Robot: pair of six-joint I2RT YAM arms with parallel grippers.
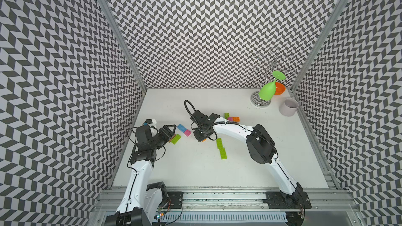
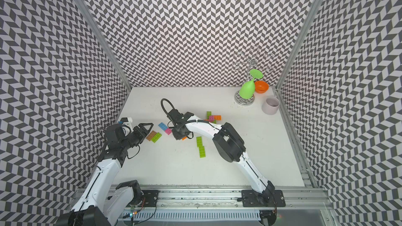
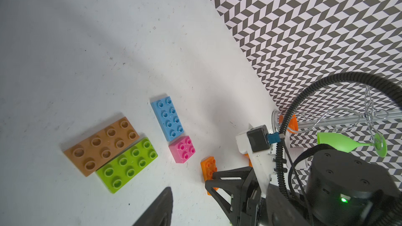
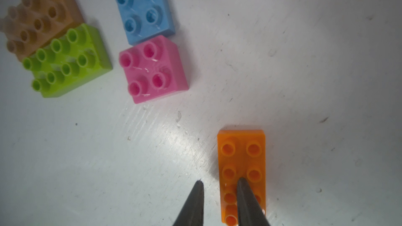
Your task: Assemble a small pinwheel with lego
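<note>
An orange brick (image 4: 242,150) lies flat on the table beneath my right gripper. That gripper's fingers are parted; one fingertip (image 4: 247,200) overlaps the brick in the right wrist view, the other is left of it, and nothing looks held. My left gripper is open and empty, over the table near a brown brick (image 3: 104,142) and a green brick (image 3: 127,165) lying side by side. A blue brick (image 3: 167,118) and a pink brick (image 3: 182,149) sit end to end between the two grippers. A colourful cluster (image 2: 212,118) is partly hidden behind the right arm.
Two green bricks (image 1: 221,148) lie in front of the right arm. At the back right stand a metal rack (image 1: 260,99) carrying one green goblet, an orange bowl (image 2: 261,86) and a pale cup (image 1: 288,107). The table's front middle is free.
</note>
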